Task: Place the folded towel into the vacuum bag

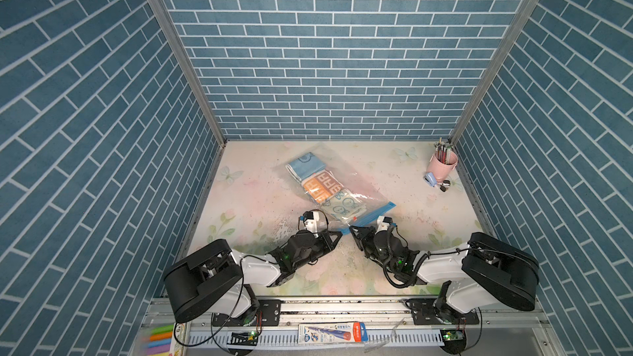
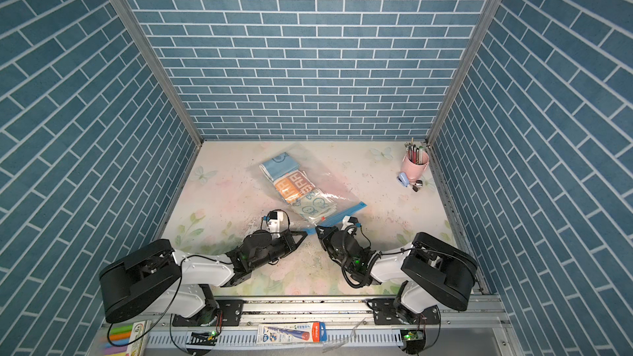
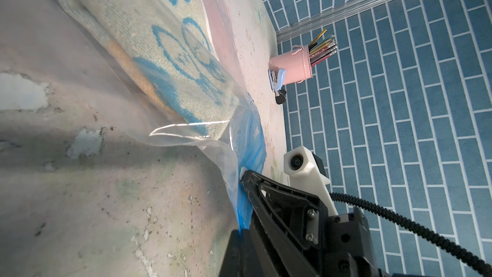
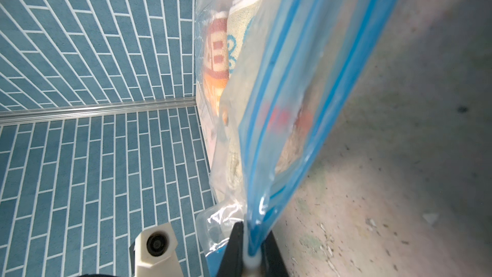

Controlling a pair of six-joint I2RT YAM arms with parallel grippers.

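Note:
Three folded towels (image 1: 324, 186), blue, orange and cream, lie inside the clear vacuum bag (image 1: 359, 190) on the table. The bag's blue zip strip (image 1: 379, 213) faces my arms, slanting up to the right. My left gripper is shut on the near left end of that strip, where blue film passes between its fingers. Just to its right, my right gripper is shut on the strip too, with a pale piece between its fingers. Beyond it, in the right wrist view, the strip's two layers (image 4: 302, 112) stand apart, and a red patch shows through the film.
A pink cup (image 1: 442, 163) of pencils stands at the back right corner, small blue and dark items beside it. The table is clear left and right of the bag. Brick-patterned walls enclose the back and sides.

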